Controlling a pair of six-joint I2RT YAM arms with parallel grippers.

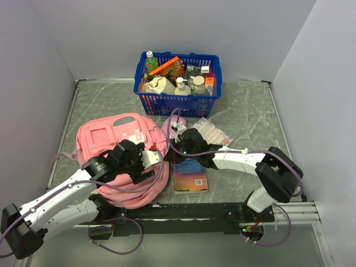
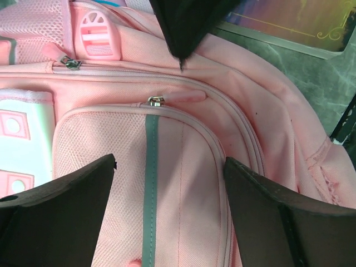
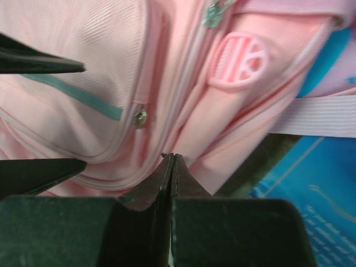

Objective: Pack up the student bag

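Observation:
The pink student bag [image 1: 100, 139] lies on the left, zips and front pocket [image 2: 183, 144] upward in the left wrist view. My left gripper hovers over that pocket, fingers apart, nothing visible between them. My right gripper is shut at the bag's right side, beside a zip pull, with nothing seen held; the left gripper's dark fingers also reach into that view. A book [image 1: 191, 181] and a patterned booklet [image 1: 214, 130] lie right of the bag, with a small pink pouch [image 1: 175, 121] behind.
A blue basket [image 1: 144, 100] at the back holds bottles, boxes and other items. Bare worktop [image 1: 250, 111] shows on the right. Both arms and their hoses lie across the front of the area.

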